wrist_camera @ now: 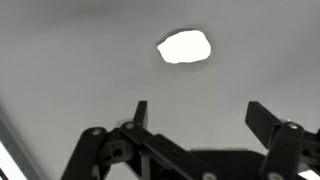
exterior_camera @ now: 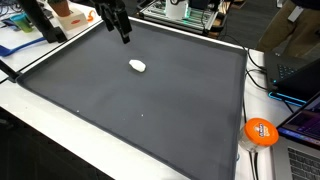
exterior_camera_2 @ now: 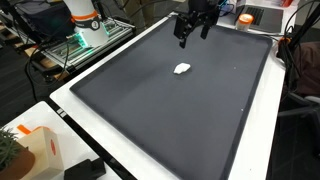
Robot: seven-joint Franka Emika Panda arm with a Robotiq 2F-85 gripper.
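A small white, rounded object (exterior_camera: 137, 66) lies flat on the dark grey board (exterior_camera: 150, 105). The wrist view has the same white object (wrist_camera: 184, 46) near its top, ahead of the fingers and slightly right of centre. My gripper is open, its two fingers wide apart with only bare board between them. From outside, the gripper (exterior_camera: 116, 36) hangs above the board, apart from the white object. In the second exterior view the gripper (exterior_camera_2: 195, 42) is at the upper part of the board, beyond the white object (exterior_camera_2: 182, 68).
An orange-lidded container (exterior_camera: 260, 132) stands on the white table at the right, close to a laptop (exterior_camera: 297, 155). A potted plant (exterior_camera_2: 12, 150) sits at the lower left of the second exterior view. Most of the board is bare.
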